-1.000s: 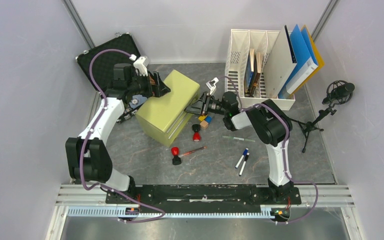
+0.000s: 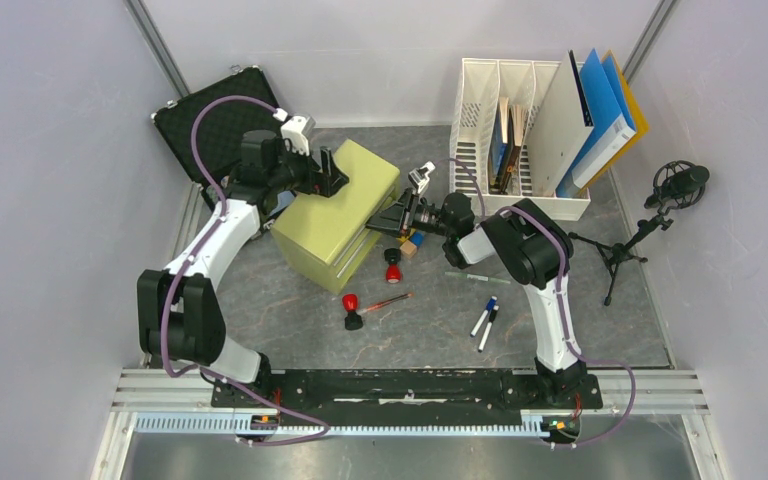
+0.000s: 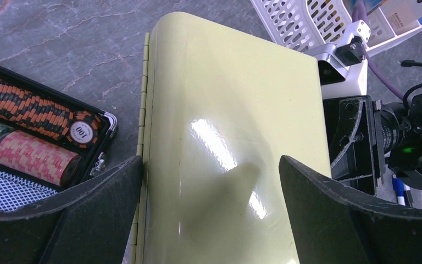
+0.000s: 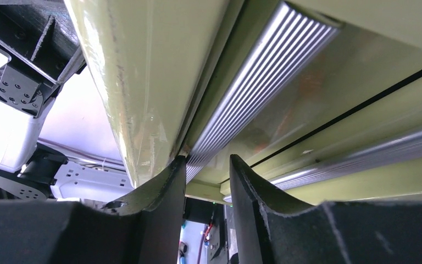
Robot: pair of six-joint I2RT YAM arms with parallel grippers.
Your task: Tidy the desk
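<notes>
A glossy pale-green box (image 2: 345, 195) sits tilted in the middle of the desk. My left gripper (image 2: 325, 172) is open over its top; in the left wrist view its fingers (image 3: 335, 214) spread across the box's hinged edge and lid. My right gripper (image 2: 390, 220) is at the box's right side. In the right wrist view its fingertips reach a silver ridged strip (image 4: 253, 82) in a recess of the box, slightly apart, with the left one touching or very near the strip.
An open black case (image 2: 210, 120) with chips stands back left, a white organizer (image 2: 475, 100) with files back right, a microphone stand (image 2: 620, 255) at right. Red-and-black stamps (image 2: 351, 310), pens (image 2: 482, 320) and small blocks (image 2: 410, 248) lie in front and beside the box.
My left gripper and arm have shifted slightly right over the box. The right arm's elbow has moved a little; its gripper stays at the box's side.
</notes>
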